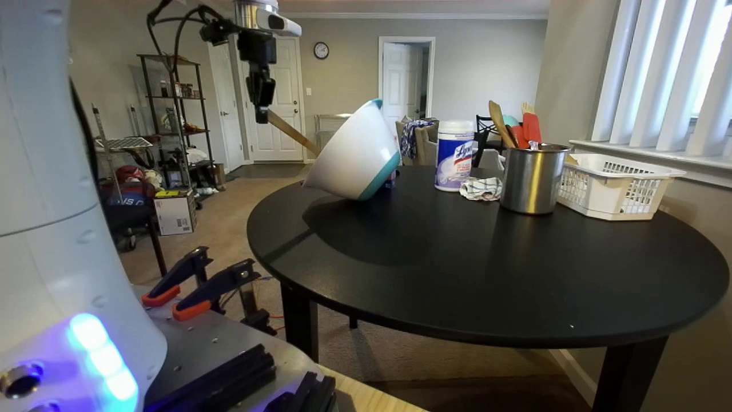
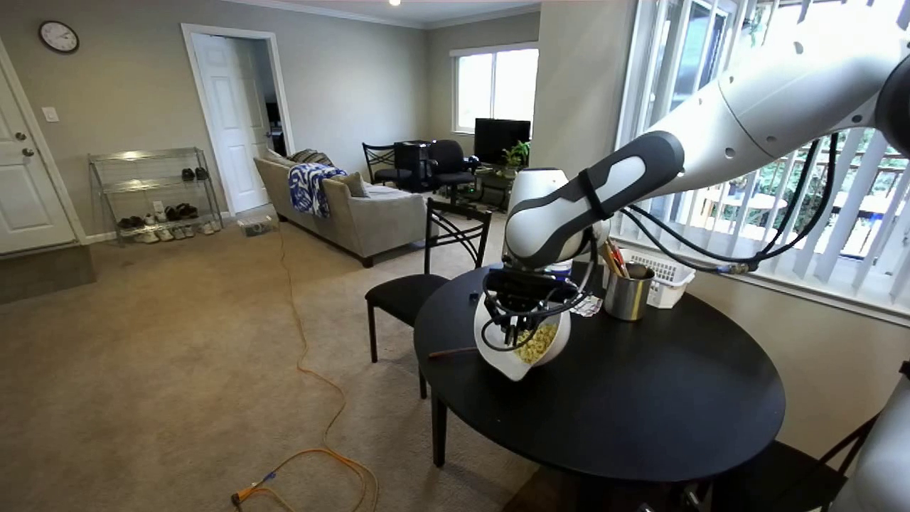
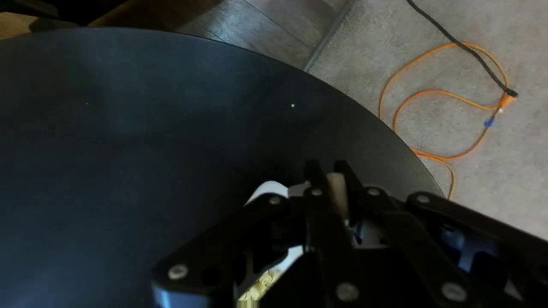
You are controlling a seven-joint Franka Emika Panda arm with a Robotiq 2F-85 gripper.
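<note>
A white bowl (image 1: 357,154) with a teal base is tipped steeply over the table's left side, its base turned right and downward. Yellowish pasta (image 2: 537,343) shows inside it in exterior view 2. My gripper (image 1: 261,118) is above and left of the bowl, shut on a wooden handle (image 1: 291,130) that slants down to the bowl's mouth. In the wrist view, the handle (image 3: 338,195) is between the fingers, and part of the bowl (image 3: 270,189) shows below. The handle's lower end is hidden by the bowl in exterior view 1.
On the black round table (image 1: 480,274) stand a wipes canister (image 1: 454,158), a patterned cloth (image 1: 481,189), a steel utensil pot (image 1: 532,179) and a white basket (image 1: 607,189). The table's front and right are clear. A chair (image 2: 409,294) stands close behind the table.
</note>
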